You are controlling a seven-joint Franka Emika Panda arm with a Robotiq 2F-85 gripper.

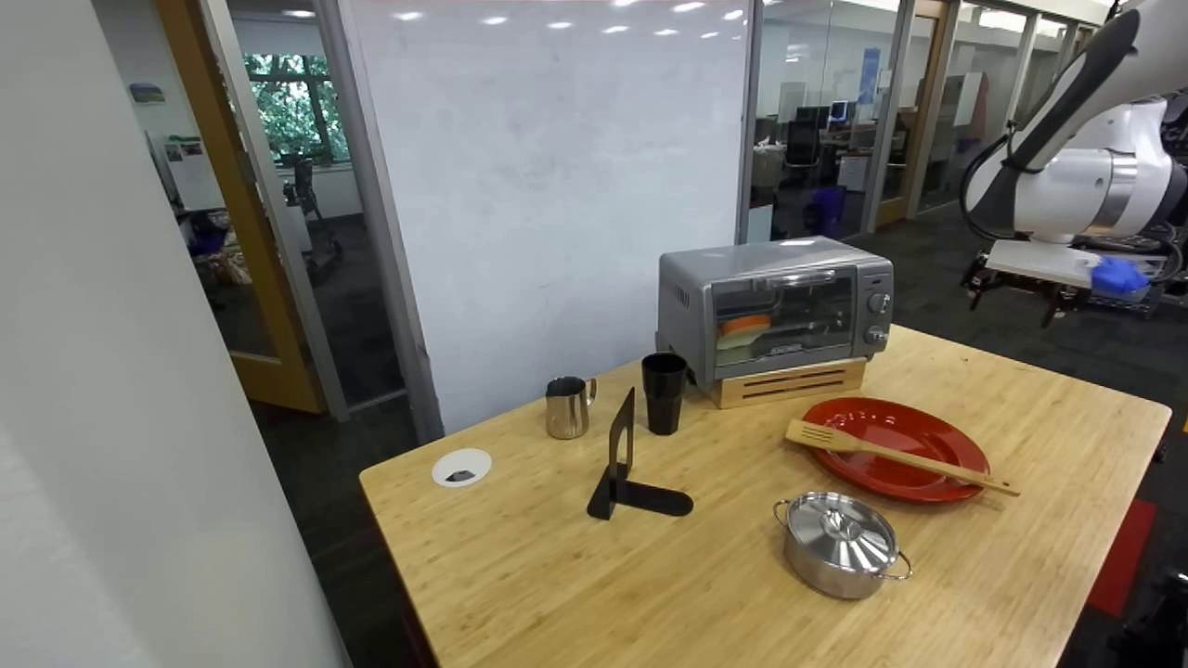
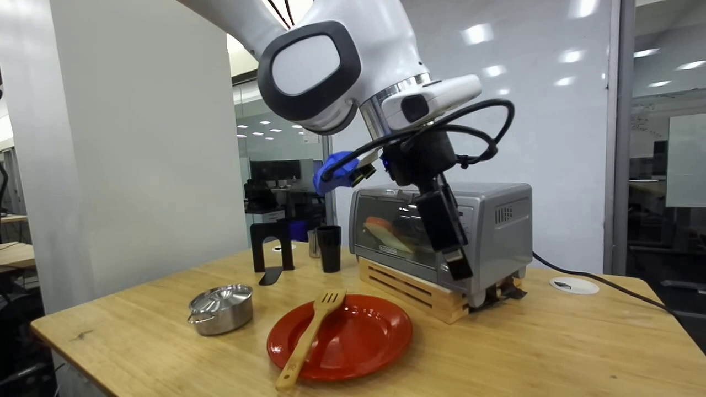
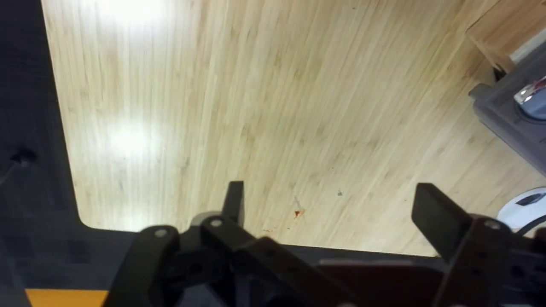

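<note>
With its fingers spread wide and nothing between them, my gripper hangs over bare tabletop in the wrist view. The grey toaster oven (image 1: 780, 306) has its glass door shut, and an orange-rimmed item (image 1: 742, 330) shows inside. In front of it lies a red plate (image 2: 370, 337) with a wooden spatula (image 2: 308, 344) resting across it. A lidded steel pot (image 1: 841, 545) stands near the plate. Exterior view 2 puts the gripper in front of the oven's knob side, above the table; only one finger (image 2: 440, 221) is clear there.
A steel pitcher (image 1: 568, 408), a black cup (image 1: 665, 393) and a black bookend (image 1: 620, 468) stand left of the oven. A slotted wooden stand (image 2: 410, 291) sits under the oven's front. Open tabletop lies beyond the oven's knob side, with a cable (image 2: 595, 284) behind.
</note>
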